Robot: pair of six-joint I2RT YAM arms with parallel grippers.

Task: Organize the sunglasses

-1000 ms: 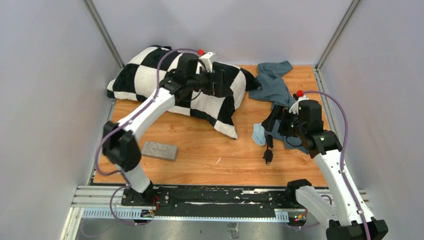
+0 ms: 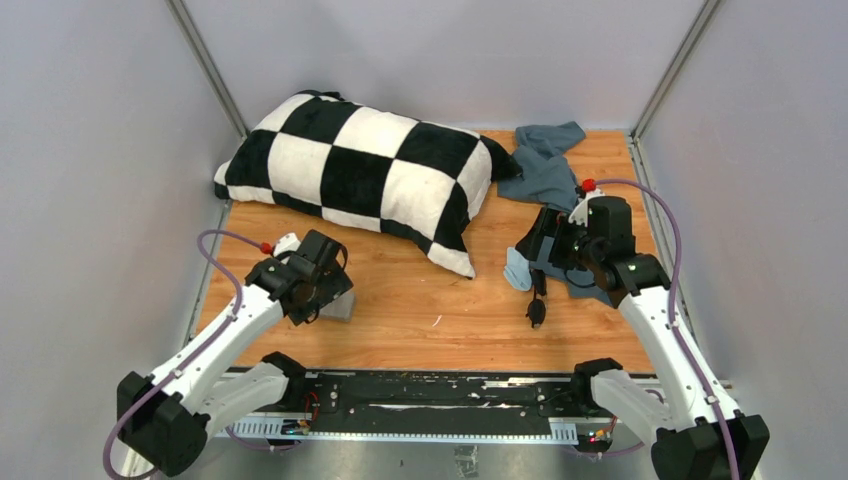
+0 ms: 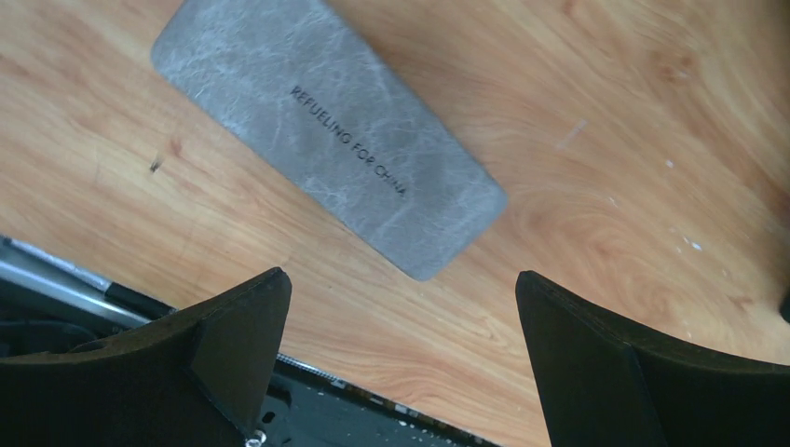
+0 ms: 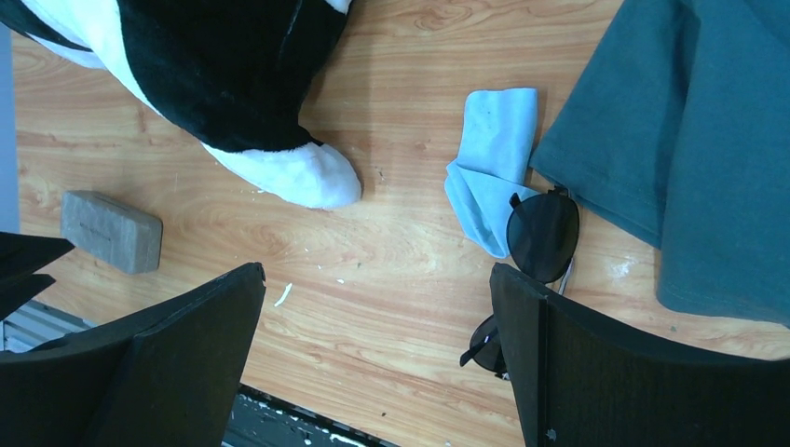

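Observation:
Dark sunglasses (image 4: 543, 237) lie on the wooden table in the right wrist view, partly behind one finger of my right gripper. Their edge touches or overlaps a light blue cloth (image 4: 494, 163). My right gripper is open above the table, with nothing between its fingers. On the left, a grey case (image 3: 335, 135) marked "REFUELING FOR CHINA" lies flat and closed. Above it my left gripper is open and empty, the case apart from both fingers. From the top, the left arm covers much of the case (image 2: 339, 306).
A black-and-white checkered pillow (image 2: 355, 165) fills the back left and middle. Bunched blue-grey fabric (image 2: 545, 175) lies at the back right, reaching under the right arm. The table's front middle (image 2: 440, 340) is clear apart from small white scraps.
My left arm has swung from over the pillow toward the front left and now hangs above the grey case. The right arm has shifted only slightly. Sunglasses, cloth and case have stayed in place.

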